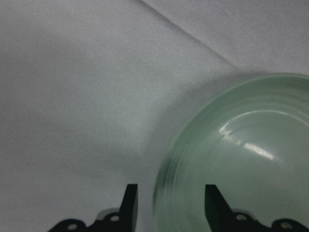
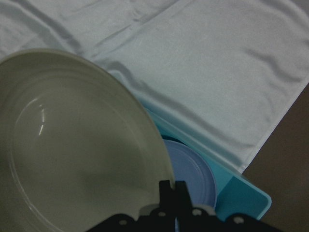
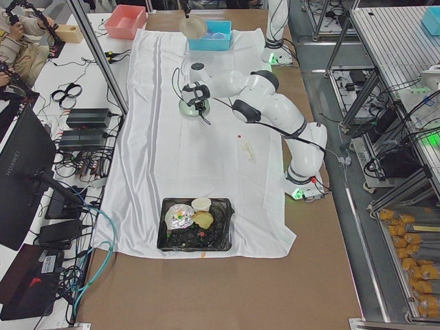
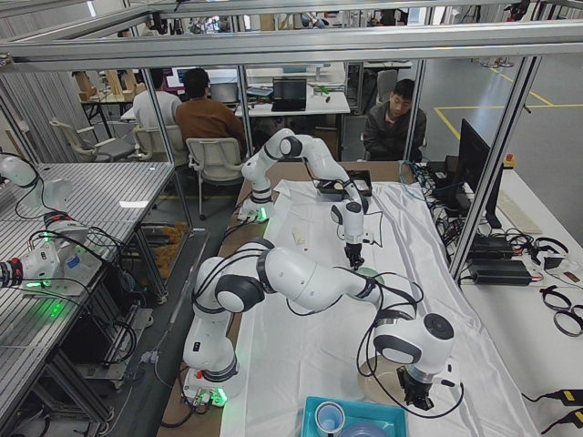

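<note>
A green plate (image 1: 241, 159) lies on the white cloth. My left gripper is open over its rim, one finger outside and one above the plate. My right gripper is shut on the rim of a beige plate (image 2: 82, 140), which is lifted near the blue bin (image 2: 241, 198). A blue plate (image 2: 190, 171) shows inside the bin, beside a cup (image 4: 330, 419).
A black tray (image 3: 172, 240) with several items stands at the cloth's other end. A small pale strip (image 3: 247, 148) lies on the cloth. A pink bin (image 3: 126, 20) is off to the side; the cloth's middle is clear.
</note>
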